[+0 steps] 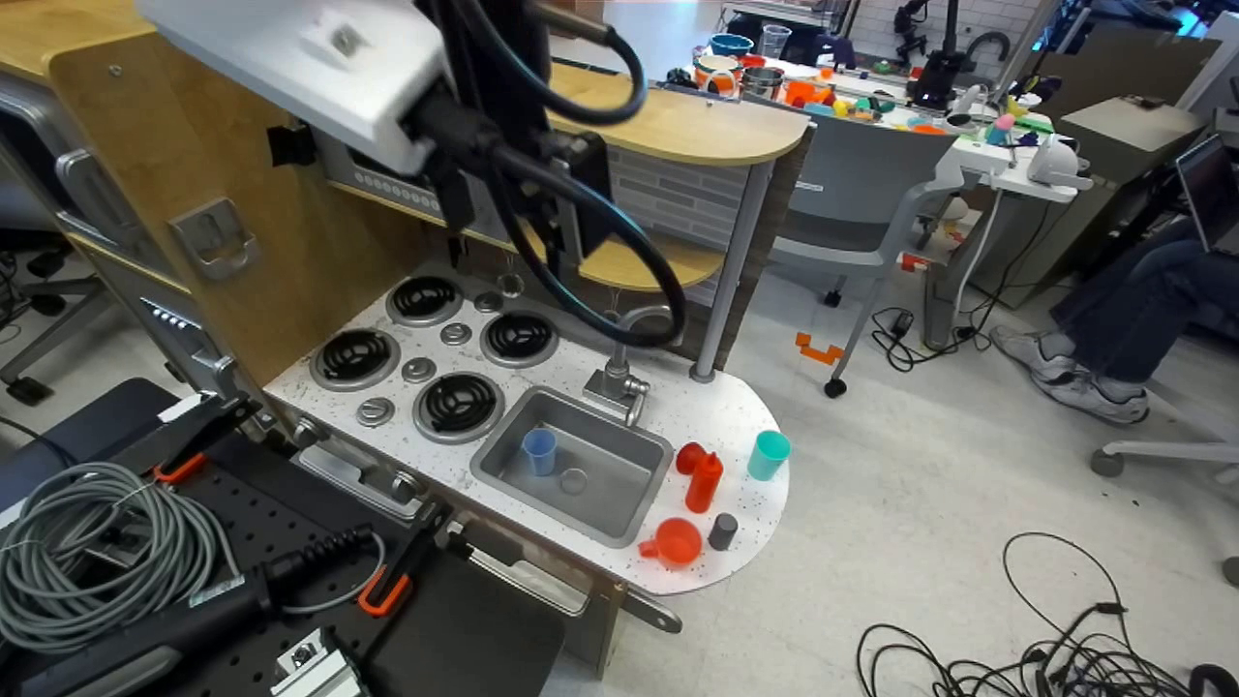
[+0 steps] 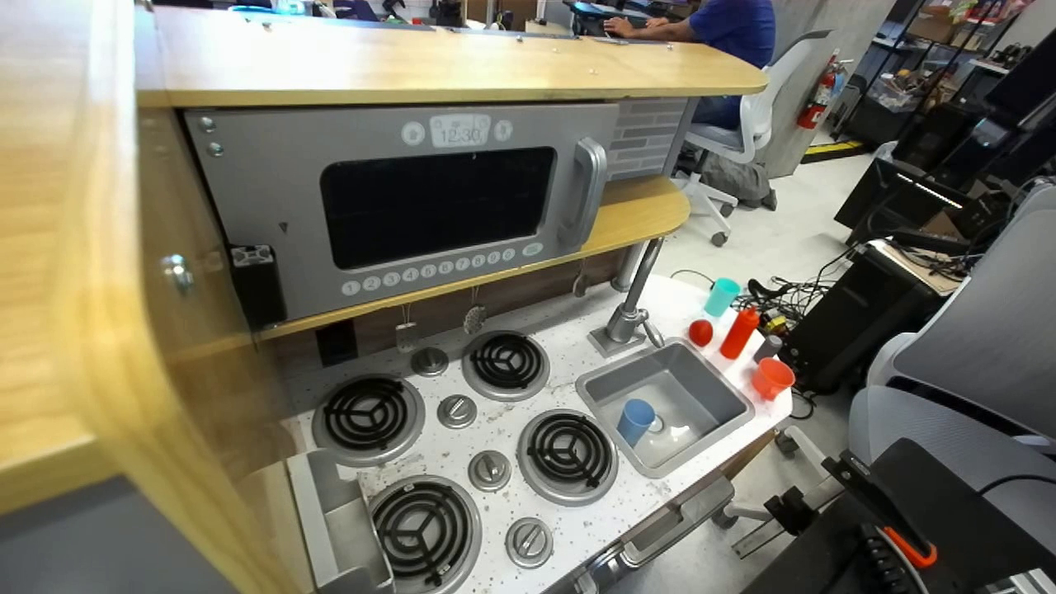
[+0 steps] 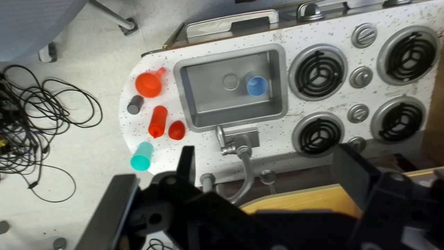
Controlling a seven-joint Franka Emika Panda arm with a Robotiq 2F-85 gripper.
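Observation:
High over the toy kitchen, my gripper stands open, its fingers wide apart with nothing between them. In the sink a blue cup stands near the side toward the burners. To the sink's other side, on the white counter, are an orange-red cup with a handle, a dark grey cylinder, a red bottle, a small round red object and a teal cup. All of these lie well below my fingers.
A curved faucet rises behind the sink, with a grey post beside it. The wooden shelf and microwave overhang the back of the counter. Several black burners cover the other half.

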